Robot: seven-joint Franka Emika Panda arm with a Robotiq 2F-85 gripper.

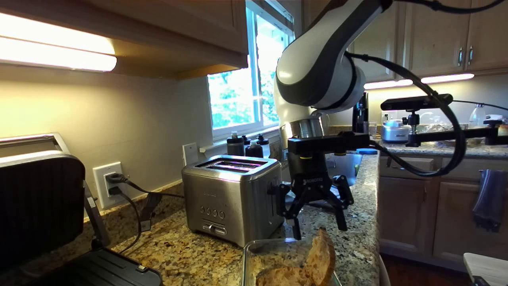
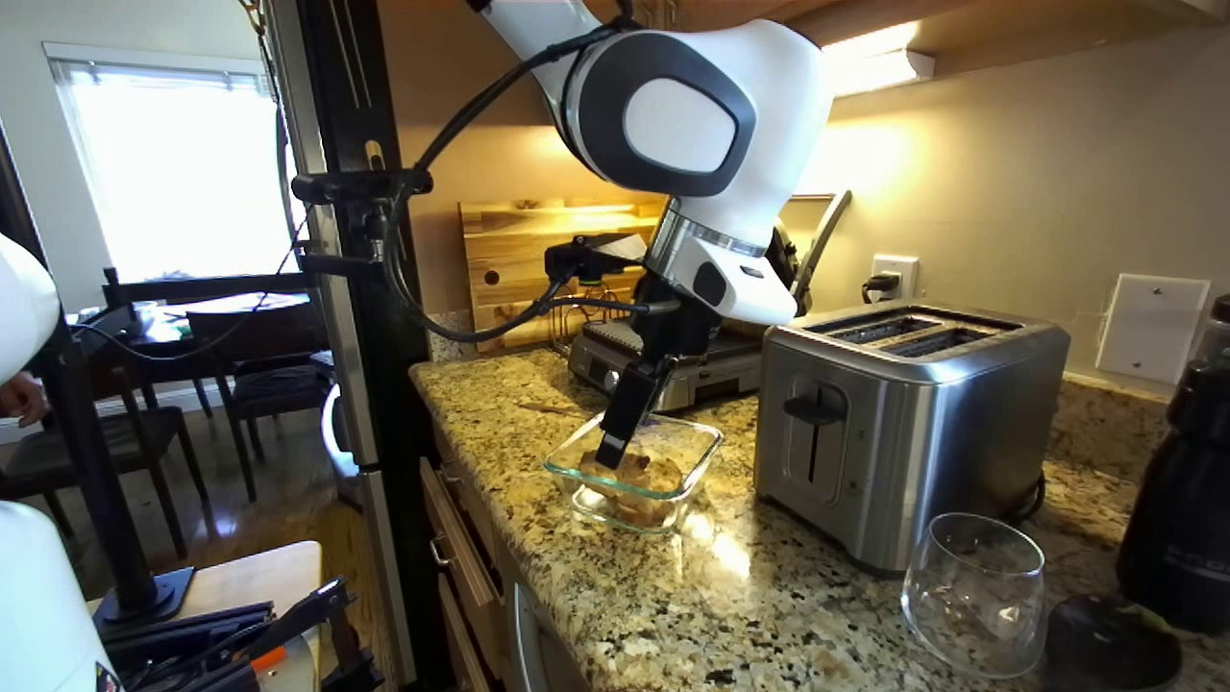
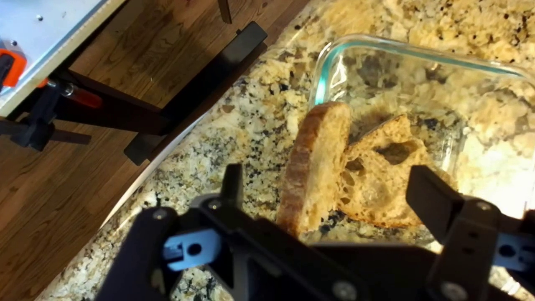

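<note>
Two slices of bread are in a clear glass dish (image 3: 401,47) on the counter. One bread slice (image 3: 313,168) stands leaning against the dish's side, its crust facing outward. The other, a holey slice (image 3: 383,175), lies lower in the dish beside it. My gripper (image 1: 318,228) is open above the dish, fingers pointing down, with nothing held. In the wrist view, one finger (image 3: 232,183) is left of the leaning slice and the other overlaps the right of the lying slice. A steel toaster (image 2: 911,427) stands beside the dish, its top slots looking empty.
An open contact grill (image 1: 43,205) stands near the wall. An empty drinking glass (image 2: 974,594) and a dark bottle (image 2: 1188,496) are near the toaster. The counter's front edge (image 3: 165,155) runs close beside the dish, with floor beyond it.
</note>
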